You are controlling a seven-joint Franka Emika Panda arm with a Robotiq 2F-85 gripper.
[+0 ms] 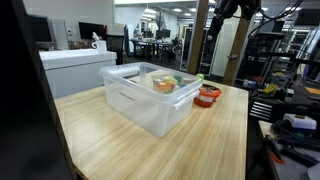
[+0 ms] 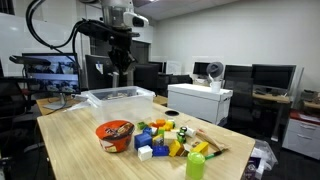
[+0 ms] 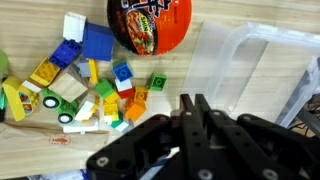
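My gripper is raised well above the table, between the bowl and the clear box in the wrist view. Its fingers are close together; whatever small thing is between them is too dark and small to make out. A red-orange bowl (image 2: 113, 142) with a dark, patterned inside stands near the left front in exterior view 2. Behind it is the clear plastic box (image 1: 146, 110), with blurred coloured blocks beyond it showing through its wall in exterior view 1. Loose blocks lie beside the bowl, among them a blue block (image 3: 99, 42) and a green block (image 3: 158, 81).
A green cylinder (image 2: 195, 165) stands at the front of the table. Several yellow, red and white pieces are scattered around the blocks. Bare wood (image 1: 110, 140) lies in front of the clear box in exterior view 1.
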